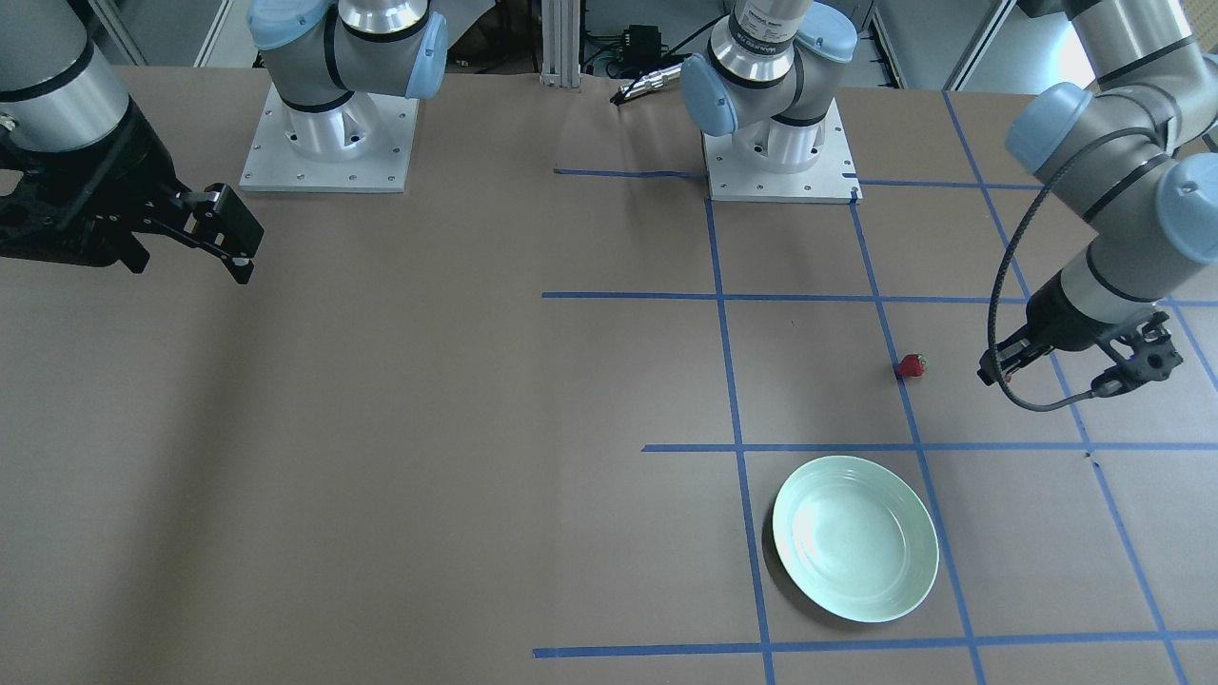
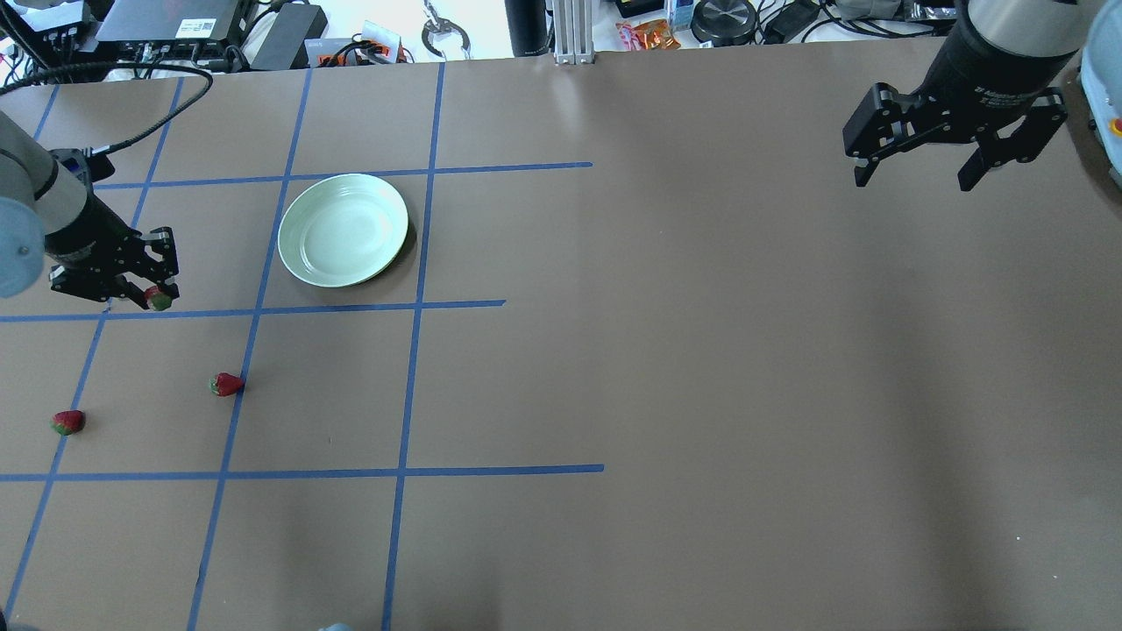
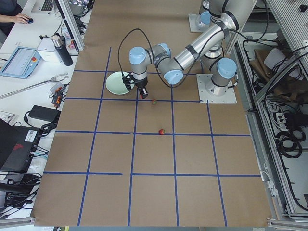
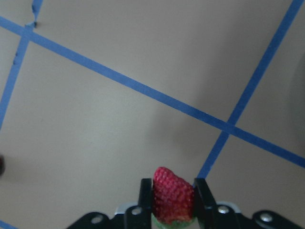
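My gripper is shut on a red strawberry (image 4: 171, 200), seen between the fingertips in the left wrist view and held at the gripper's tip in the top view (image 2: 158, 299). It hangs over the taped grid, left of the white plate (image 2: 343, 230) in the top view. A second strawberry (image 2: 226, 384) lies on the table, also in the front view (image 1: 913, 365). A third strawberry (image 2: 67, 421) lies farther left in the top view.
Another black gripper (image 2: 952, 131) hangs over the table at the top right of the top view. Other arm bases (image 1: 782, 171) stand at the back. The middle and right of the table are bare.
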